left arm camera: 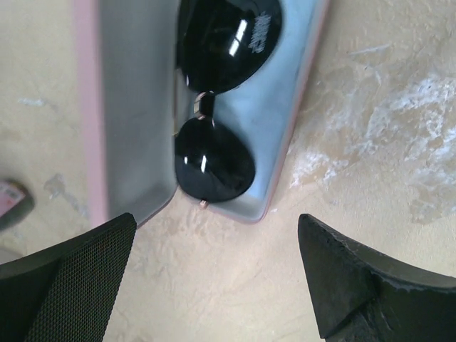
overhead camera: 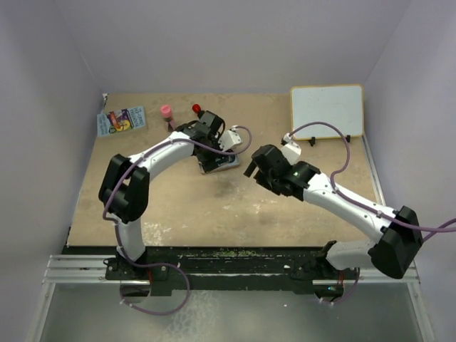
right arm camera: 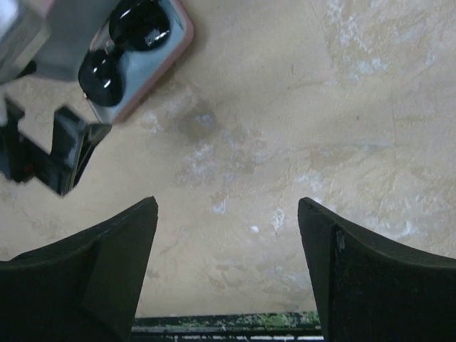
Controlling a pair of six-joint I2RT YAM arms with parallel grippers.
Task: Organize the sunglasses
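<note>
An open glasses case [left arm camera: 278, 164] with a light blue lining holds dark sunglasses [left arm camera: 214, 160], lying folded out along it; its lid [left arm camera: 133, 107] stands at one side. In the top view the case [overhead camera: 229, 162] is near the middle, largely under the left arm. My left gripper is open just beyond the case's end, nothing between its fingers. My right gripper is open over bare table to the right of the case, also empty. The right wrist view shows the sunglasses [right arm camera: 103, 78] in the case, with the left gripper at its left.
A pink cylinder [overhead camera: 167, 112], a red-topped item [overhead camera: 196, 108] and a colourful flat box [overhead camera: 121, 121] lie at the back left. A whiteboard [overhead camera: 327, 110] is at the back right. The front middle of the table [overhead camera: 235, 221] is clear.
</note>
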